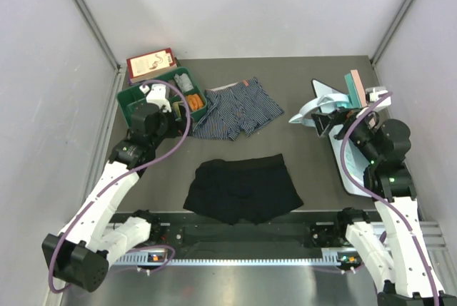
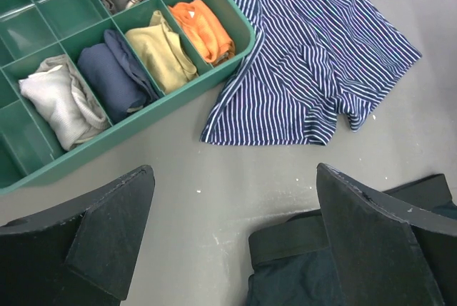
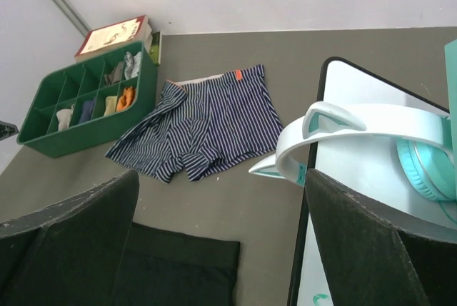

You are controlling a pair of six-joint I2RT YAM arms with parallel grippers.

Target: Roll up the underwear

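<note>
Black underwear [image 1: 243, 188] lies flat on the near middle of the grey table, seen partly in both wrist views. Behind it lies rumpled navy-and-white striped underwear [image 1: 235, 110] with a pale waistband edge. My left gripper [image 1: 178, 124] hangs near the green divided box [image 2: 143, 117], high over the table; in the left wrist view its fingers stand wide open with nothing between them. My right gripper [image 1: 328, 122] is above the white board at the right, open and empty in the right wrist view.
The box holds several rolled garments. A book [image 1: 150, 62] lies behind it. On the right, a white board [image 3: 335, 235] carries mint headphones [image 3: 421, 167], a white and mint curved object [image 3: 343, 120] and upright slabs. The table between the garments is clear.
</note>
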